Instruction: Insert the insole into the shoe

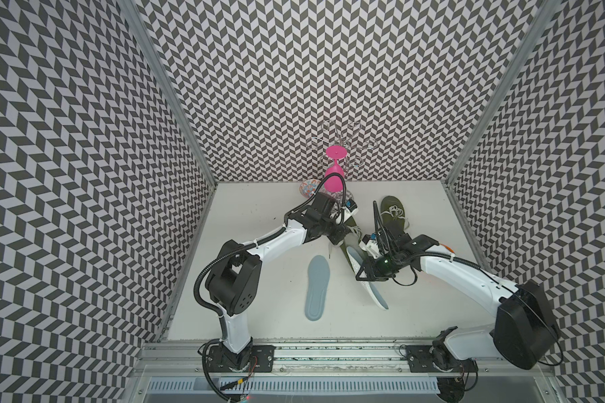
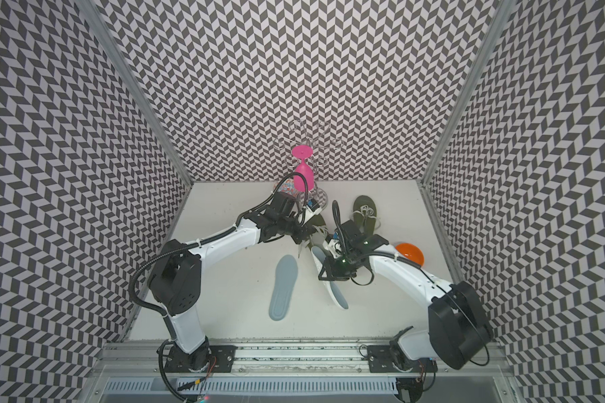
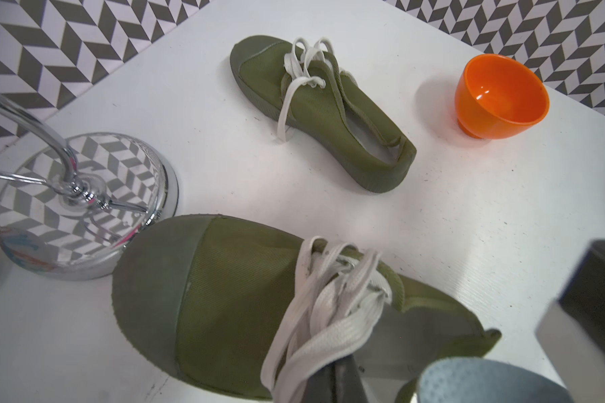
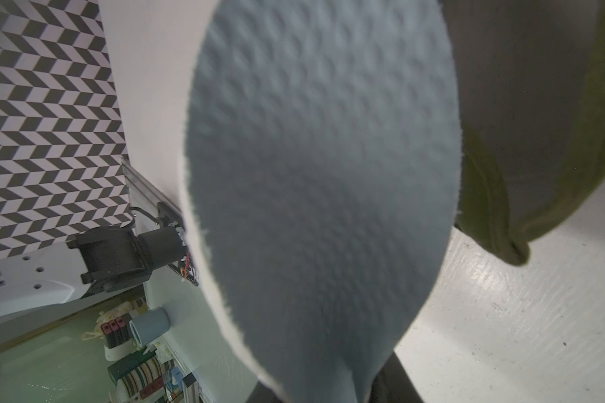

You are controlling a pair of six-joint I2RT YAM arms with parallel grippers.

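Observation:
Lying on the table, the near green shoe (image 3: 242,309) points its toe left in the left wrist view, with its opening to the right. My left gripper is shut at its white laces (image 3: 322,322); whether it pinches a lace or the tongue is unclear. A grey-blue insole (image 4: 322,161) is clamped in my right gripper, its white edge showing. One rounded end of the insole (image 3: 490,383) is by the shoe's heel opening, outside the shoe as far as shows. The right wrist view has the heel (image 4: 511,245) beside the insole. A second insole (image 1: 317,288) lies flat.
Another green shoe (image 3: 322,114) lies behind, and an orange bowl (image 3: 500,97) stands to its right. A chrome-based stand (image 3: 80,201) is close to the near shoe's toe, with a pink glass (image 1: 334,176) at the back. The table's left side is clear.

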